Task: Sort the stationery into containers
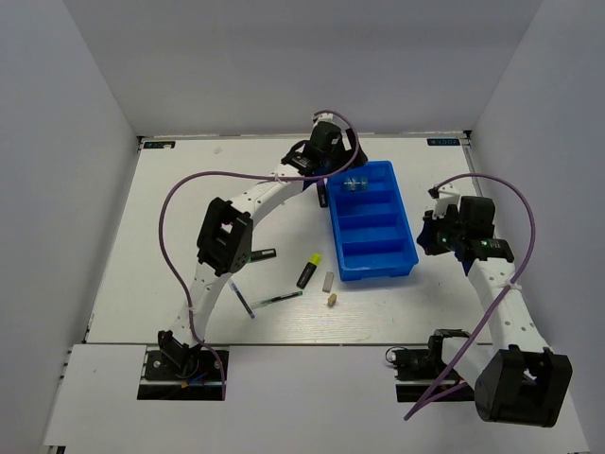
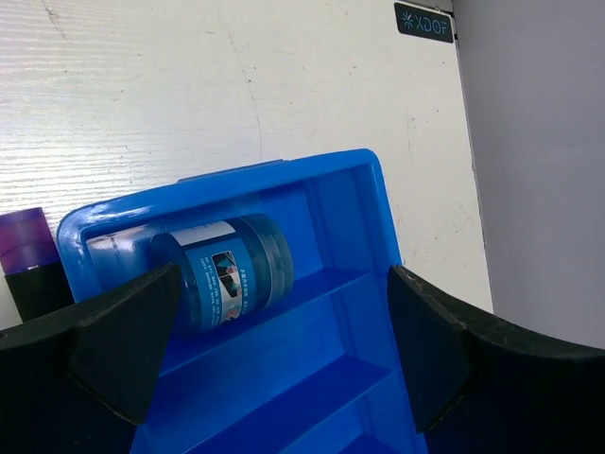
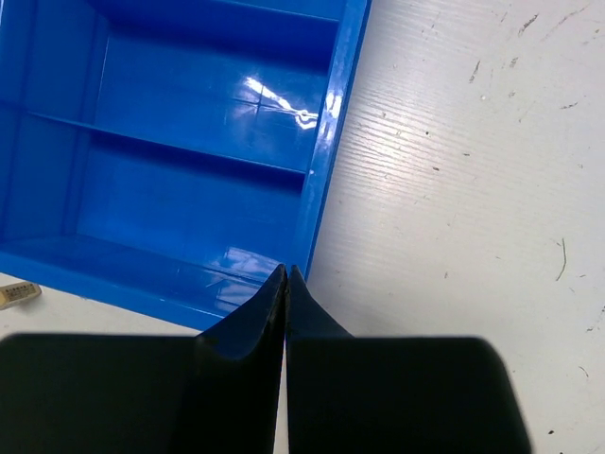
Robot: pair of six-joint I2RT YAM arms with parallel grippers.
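Observation:
A blue compartment box (image 1: 418,253) stands right of the table's middle. In its far-end compartment lies a clear ink bottle (image 2: 232,270) on its side, label facing up. My left gripper is spread open above that compartment, its fingers (image 2: 440,350) apart from the bottle. Beside the box's right wall, my right gripper is shut with nothing between its tips. On the table lie a yellow-capped highlighter (image 1: 308,271), a purple-capped marker (image 2: 36,265) left of the box, a dark marker (image 1: 262,254), two thin pens (image 1: 242,299) and an eraser (image 1: 328,282).
A small tan piece (image 1: 332,300) lies in front of the eraser. The other box compartments are empty. Bare table spreads across the left and along the right of the box; grey walls (image 1: 529,142) border the table.

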